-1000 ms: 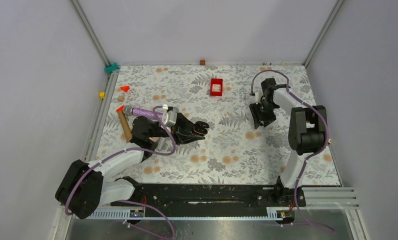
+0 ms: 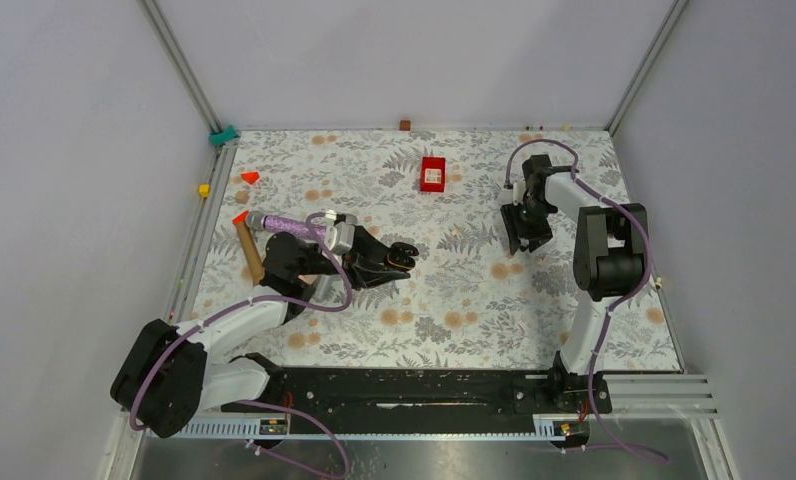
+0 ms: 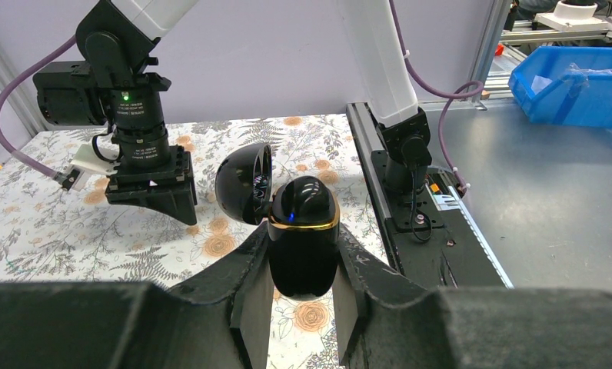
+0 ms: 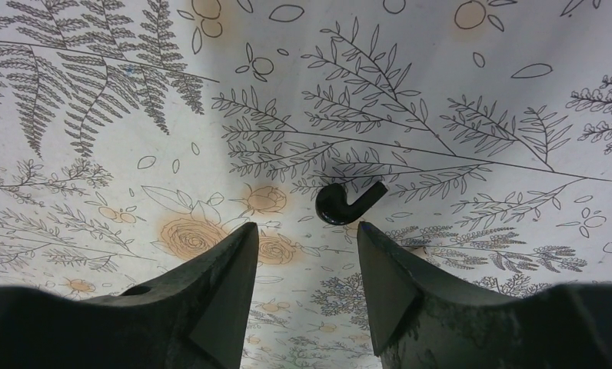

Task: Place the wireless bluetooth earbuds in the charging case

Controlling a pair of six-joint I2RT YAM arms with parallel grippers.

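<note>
The black charging case (image 3: pixel 303 254) with a gold band, its lid (image 3: pixel 241 184) open and a blue light lit, is held by my left gripper (image 2: pixel 399 262), which is shut on it above the floral surface. A black earbud (image 4: pixel 336 204) lies on that surface in the right wrist view, just ahead of the fingertips of my right gripper, which points down with its fingers apart and nothing between them.
A red box (image 2: pixel 433 175) lies at the back centre of the mat (image 2: pixel 454 330). A purple tube (image 2: pixel 289 225) and a wooden-handled tool (image 2: pixel 246 245) lie on the left behind the left arm. The middle is clear.
The right arm has shifted very slightly at the right of the mat. The left arm holding the case has not moved.
</note>
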